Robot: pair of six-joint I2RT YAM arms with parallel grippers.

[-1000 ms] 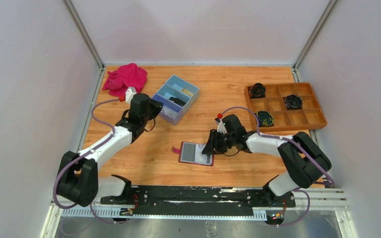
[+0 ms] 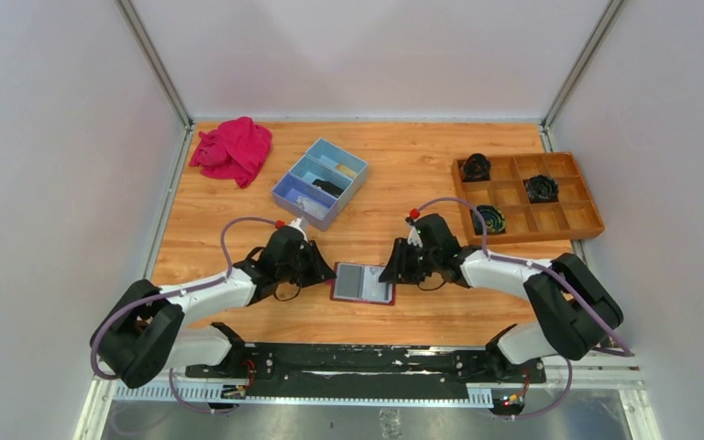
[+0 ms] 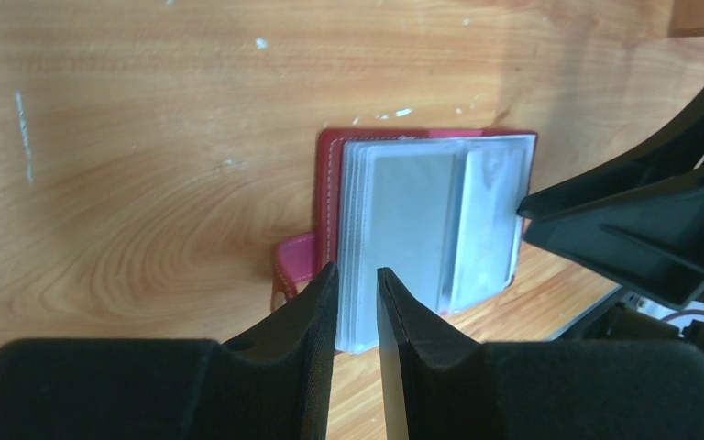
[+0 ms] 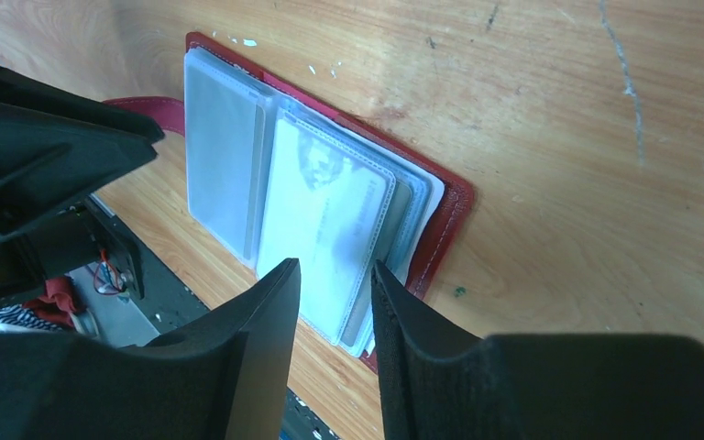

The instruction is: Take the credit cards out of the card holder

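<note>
The card holder lies spread open on the table at front centre, with a dark red cover and clear sleeves. In the left wrist view its grey-looking sleeves have no card that I can make out. A white card shows under the clear sleeve on its right half. My left gripper hovers at the holder's left edge, fingers slightly apart and nothing between them. Over the right edge stands my right gripper, its fingers a little wider apart and no card visibly gripped.
A blue-grey divided box with small items stands behind the left arm. At the back left is a crumpled pink cloth; a wooden tray with coiled cables sits at right. Bare table lies in front of the holder.
My left arm has swung from beside the divided box forward and right, down to the holder's left edge. The right gripper has shifted only slightly, and the holder has barely moved.
</note>
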